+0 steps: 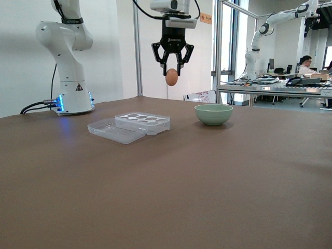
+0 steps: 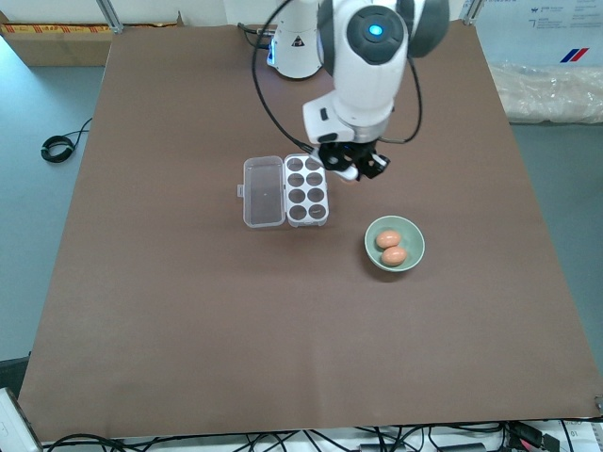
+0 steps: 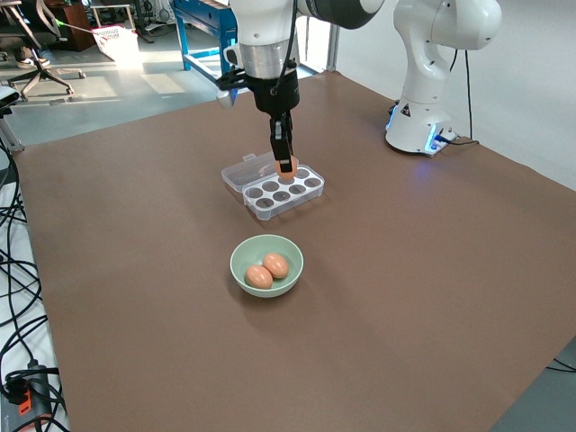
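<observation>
My black gripper (image 1: pixel 171 67) is shut on a brown egg (image 1: pixel 171 78), held in the air above and toward the green bowl from the egg tray; in the left view the egg is mostly hidden under the wrist. The clear tray (image 2: pixel 306 193), with several round wells and its lid (image 2: pixel 265 193) open flat, lies on the table. Its visible wells look empty. The green bowl (image 3: pixel 237 265) holds two brown eggs (image 3: pixel 258 277) and stands to the right of the tray in the left view.
The brown table (image 2: pixel 283 330) is otherwise clear around tray and bowl. The arm's base (image 1: pixel 72 98) stands at the back, with cables near it. Cables and equipment lie beyond the table's edge.
</observation>
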